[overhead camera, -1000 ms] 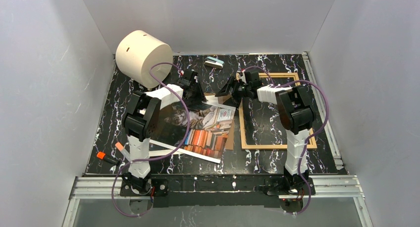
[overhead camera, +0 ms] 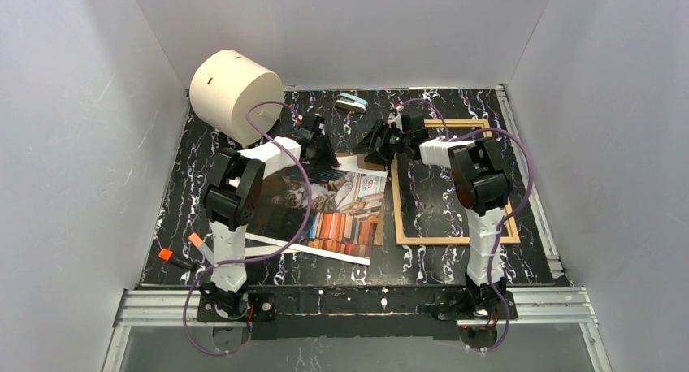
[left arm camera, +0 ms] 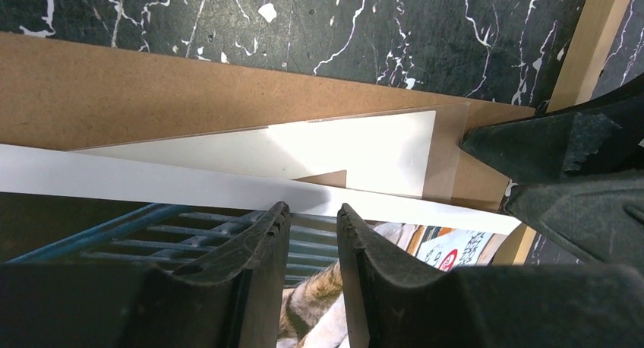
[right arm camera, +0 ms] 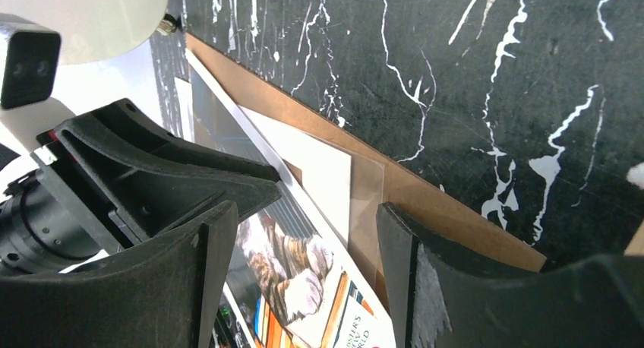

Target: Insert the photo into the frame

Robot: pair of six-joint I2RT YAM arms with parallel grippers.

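Note:
The photo (overhead camera: 345, 205), a sleeping cat and colourful books with white borders, lies over a brown backing board (left arm camera: 190, 86). A white sheet (left arm camera: 387, 147) shows between them along the far edge. At that edge, my left gripper is shut on the photo, its fingertips (right arm camera: 266, 185) meeting the white border. My right gripper is open by the photo's far right corner, with the border passing through the view between its fingers but not clamped. To the right, the light wooden frame (overhead camera: 397, 218) lies flat, partly covered by my right arm.
Behind the board is a small stapler (overhead camera: 351, 102). A large white cylinder (overhead camera: 227, 96) stands at the back left, and an orange-capped marker (overhead camera: 175, 259) lies front left. Bare marble shows inside the frame.
Over the last second the photo's right side has swung slightly to the right, so its near corner covers more of the board. My right gripper has shifted a little; the left stays put.

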